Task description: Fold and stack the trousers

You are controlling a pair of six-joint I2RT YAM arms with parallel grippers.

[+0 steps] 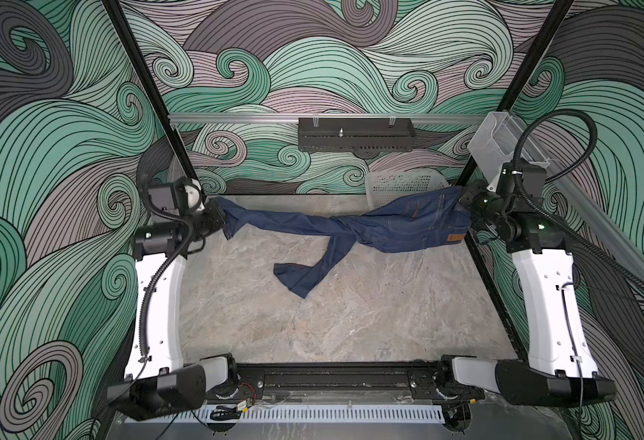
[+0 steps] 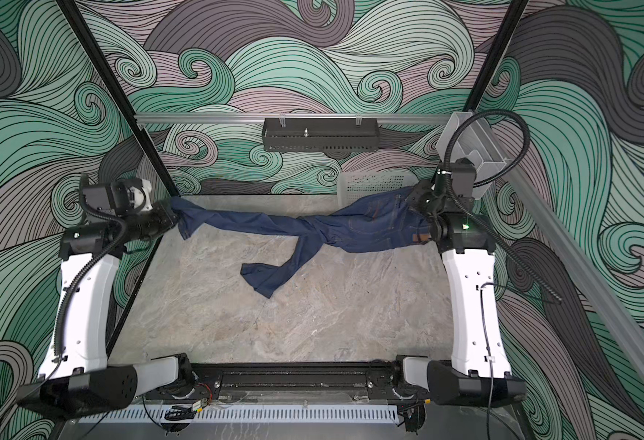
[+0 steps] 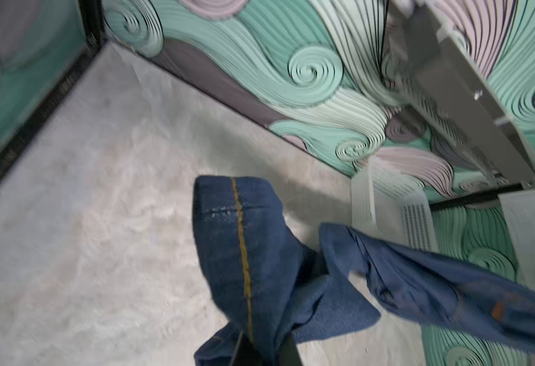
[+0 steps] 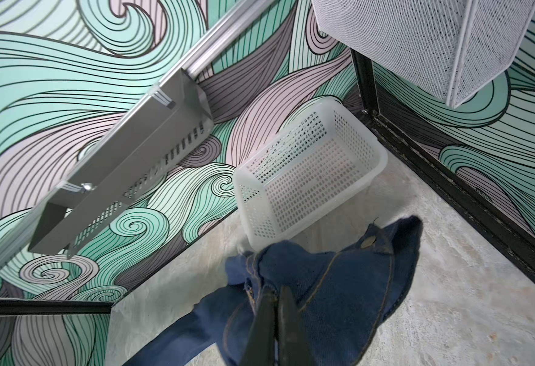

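Dark blue jeans (image 1: 402,227) are stretched across the back of the table between my grippers, waist at right, one leg reaching left, the other trailing forward onto the table. My left gripper (image 1: 211,216) is shut on a leg's hem, whose yellow seam shows in the left wrist view at the jeans (image 3: 237,244). My right gripper is shut on the front of the jeans by the fly, near the back right, the leather patch hanging below it in the top views.
A white perforated basket (image 4: 310,170) stands at the back right, partly behind the jeans. A wire container (image 1: 490,139) hangs above it. The table's front half (image 1: 388,315) is mostly clear.
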